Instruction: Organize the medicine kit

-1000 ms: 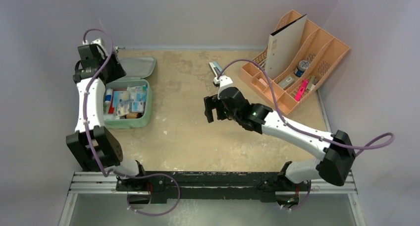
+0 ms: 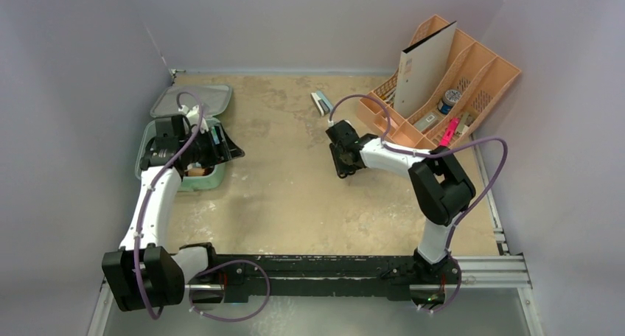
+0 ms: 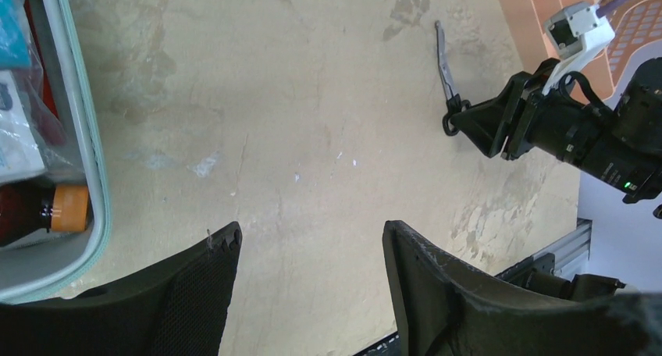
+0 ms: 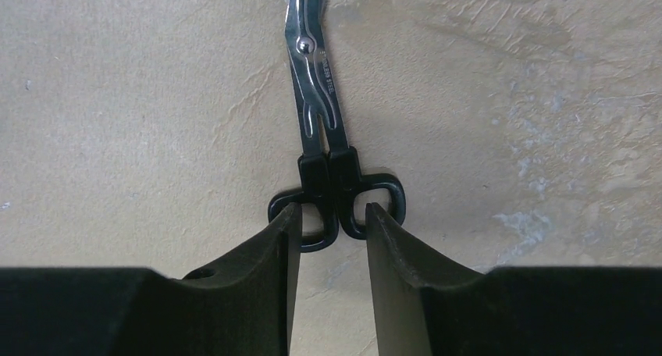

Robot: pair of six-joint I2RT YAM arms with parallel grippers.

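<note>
A pair of black-handled metal scissors (image 4: pixel 314 83) lies on the table. In the right wrist view my right gripper is part open, its fingertips overlapping the near parts of the two handle loops; whether they touch them cannot be told. The top view has that right gripper (image 2: pixel 337 170) low over the table, hiding most of the scissors. My left gripper stands open and empty above the table, just right of the green medicine box (image 3: pixel 95 165). Inside the box are a bottle with an orange cap (image 3: pixel 70 208) and bagged items (image 3: pixel 19 126).
The box's grey lid (image 2: pixel 214 96) lies open at the back left. An orange organizer (image 2: pixel 486 74) with several items stands at the back right. Near it on the table is a stapler-like object (image 2: pixel 321 104). The front of the table is clear.
My left arm has swung right, from behind the box to over its right side. The right gripper has shifted right and come down over the scissors, its fingers closer together.
</note>
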